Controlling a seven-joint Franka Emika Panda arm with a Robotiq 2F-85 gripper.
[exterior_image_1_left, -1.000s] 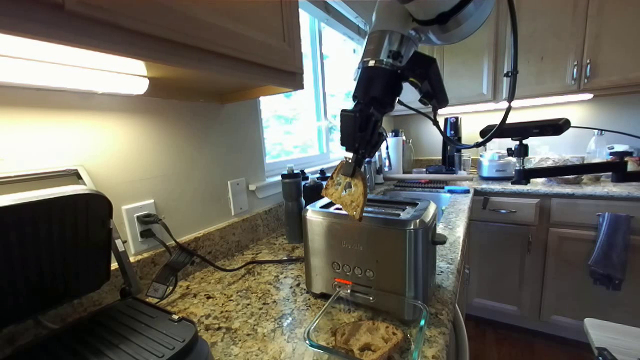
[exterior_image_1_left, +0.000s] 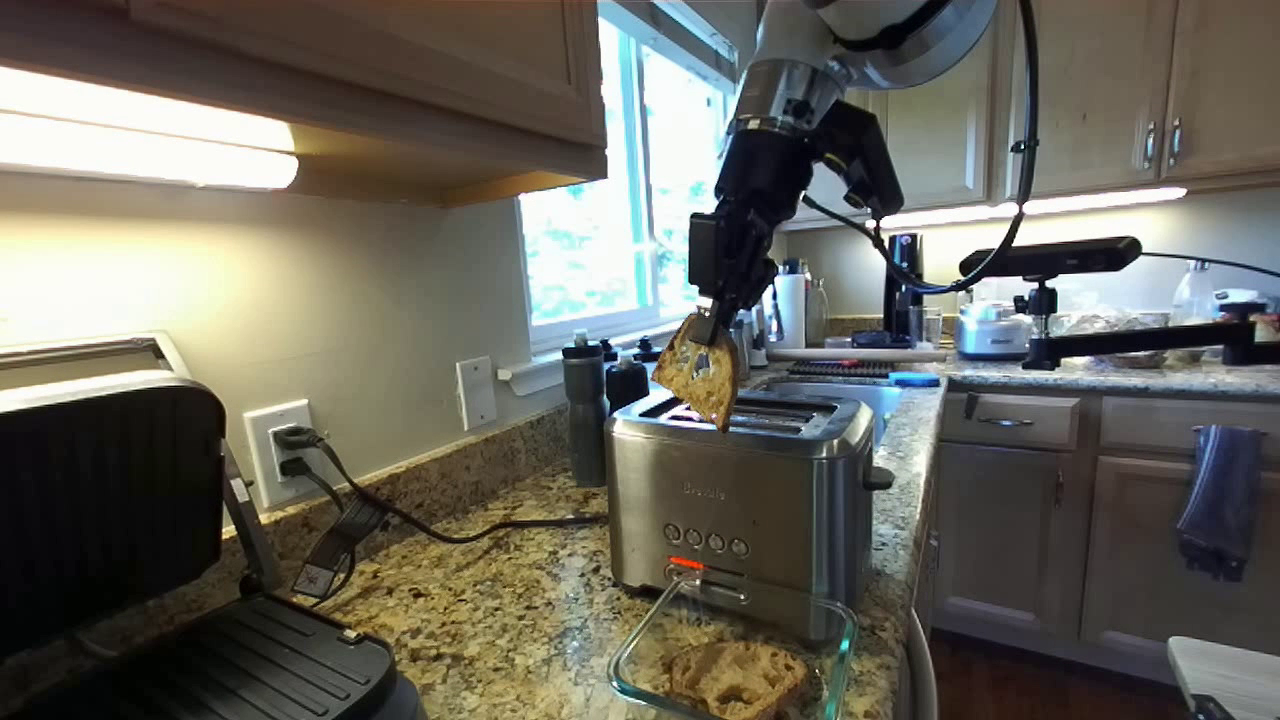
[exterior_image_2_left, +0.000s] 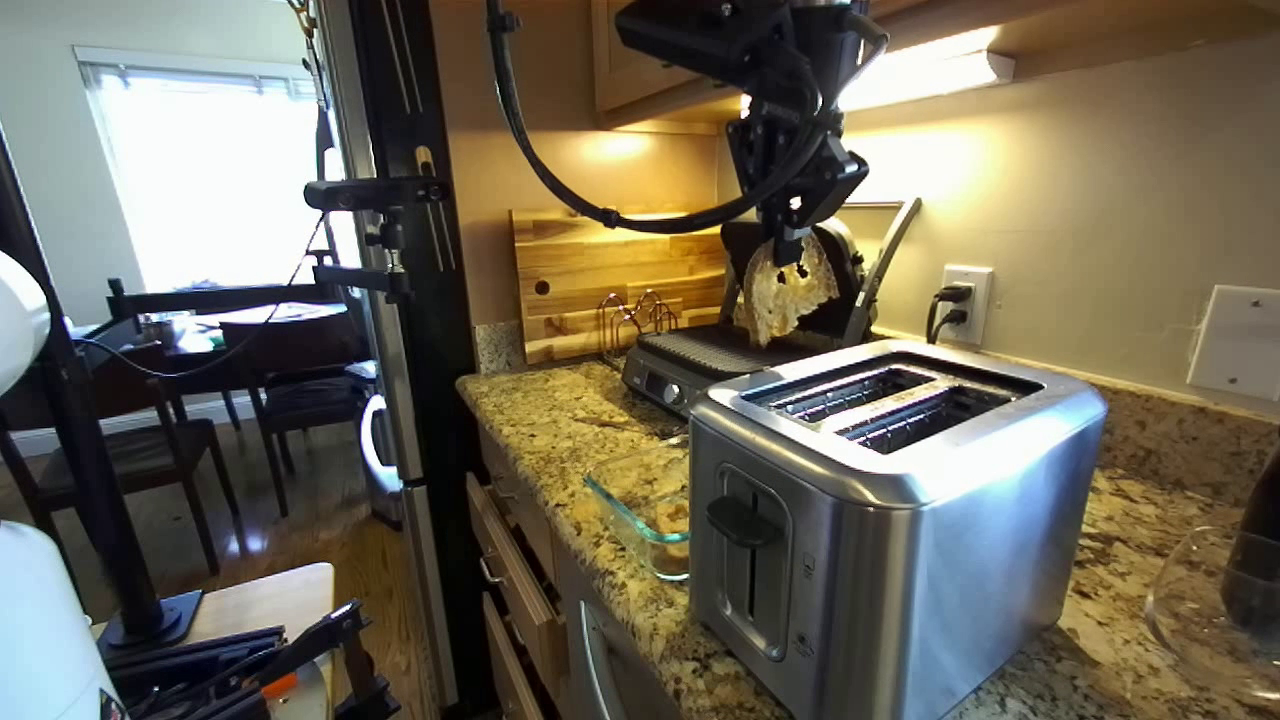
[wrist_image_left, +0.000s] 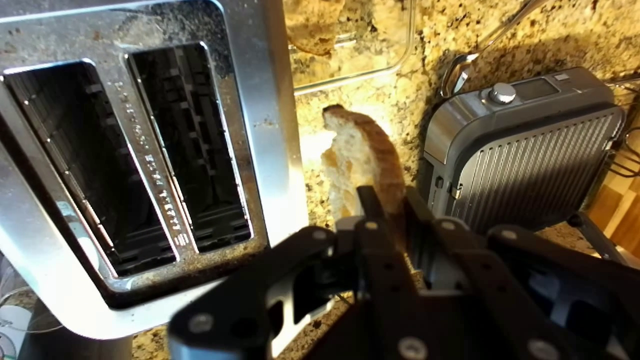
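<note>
A slice of bread (exterior_image_1_left: 702, 374) with holes in it hangs from my gripper (exterior_image_1_left: 708, 326), which is shut on its upper edge. In the wrist view the bread (wrist_image_left: 354, 159) shows nearly edge-on, between the dark fingers. It is off to the side of the steel toaster (wrist_image_left: 273, 114), outside both slots, on the side facing the glass dish. Exterior view 2 shows the bread (exterior_image_2_left: 786, 286) higher than the toaster (exterior_image_2_left: 888, 528) top and clear of it. Both toaster slots look empty. Another slice (exterior_image_1_left: 738, 674) lies in the glass dish (exterior_image_1_left: 624, 660).
An open contact grill (wrist_image_left: 534, 150) stands on the counter beyond the dish. Behind the toaster are dark bottles (exterior_image_1_left: 585, 408) near the wall. A power cord (exterior_image_1_left: 480, 528) runs from the outlet (exterior_image_1_left: 282, 450) to the toaster.
My gripper and the bread slice have risen slightly and shifted a little to the right in exterior view 1. The toaster and dish have stayed put.
</note>
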